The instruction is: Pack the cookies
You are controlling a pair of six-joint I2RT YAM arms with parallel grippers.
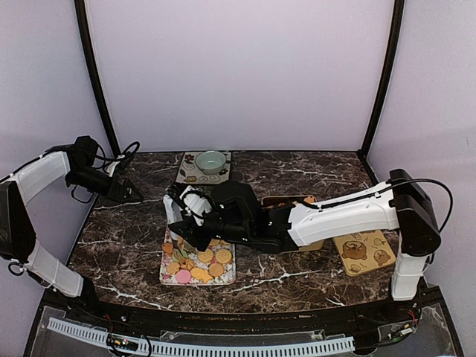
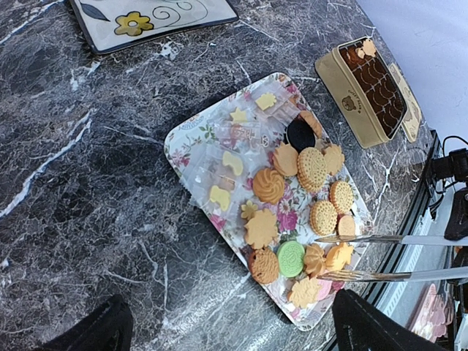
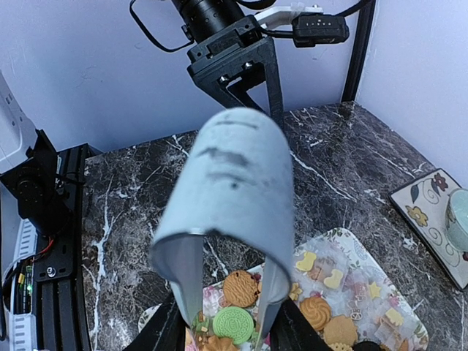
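Observation:
On the floral tray (image 1: pixel 165 271) lie several cookies, among them a green round cookie (image 2: pixel 291 258) and an orange swirl cookie (image 2: pixel 314 259), plus clear-wrapped packets (image 2: pixel 232 162). My right gripper has its fingers around pale tongs (image 3: pixel 232 172). The tong tips spread apart over the tray's near part, on either side of the swirl cookie in the left wrist view; whether they touch it I cannot tell. A cookie tin (image 2: pixel 352 99) with a brown divided insert holds a few small cookies at one end. My left gripper (image 1: pixel 128 195) stands open and empty, left of the tray.
The tin's bear-patterned lid (image 1: pixel 366 253) lies at the right. A green bowl (image 1: pixel 210 161) rests on a patterned plate (image 1: pixel 187 169) at the back. My right forearm (image 1: pixel 338 219) covers part of the tin from above. Bare marble lies left of the tray.

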